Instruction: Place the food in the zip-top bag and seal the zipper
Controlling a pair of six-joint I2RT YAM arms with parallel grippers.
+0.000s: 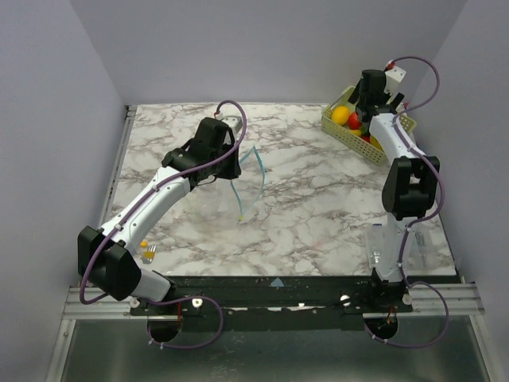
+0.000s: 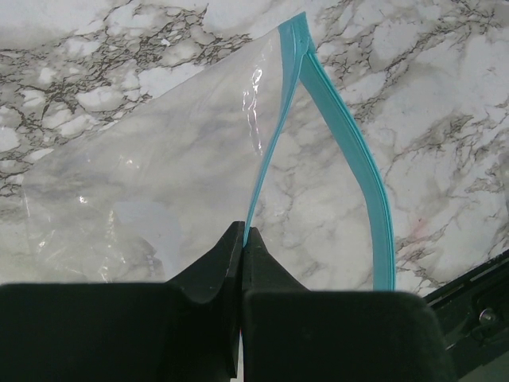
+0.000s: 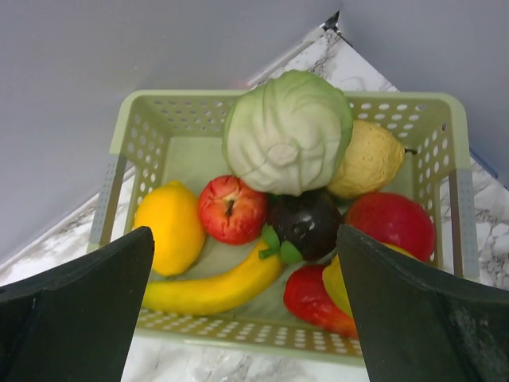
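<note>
The clear zip-top bag [image 2: 159, 199] with its teal zipper [image 2: 358, 159] lies open on the marble table at centre-left. My left gripper is shut on the near part of the bag's zipper edge. My right gripper hangs open above the green food basket [image 3: 191, 107]. In it are a cabbage [image 3: 278, 143], apple [image 3: 227, 207], orange-yellow mango [image 3: 167, 231], banana [image 3: 199, 294], eggplant [image 3: 298, 223], red peppers and other fruit.
Another clear bag or flat plastic item [image 1: 374, 247] lies at the front right. The middle of the table is clear. Grey walls stand close behind the basket.
</note>
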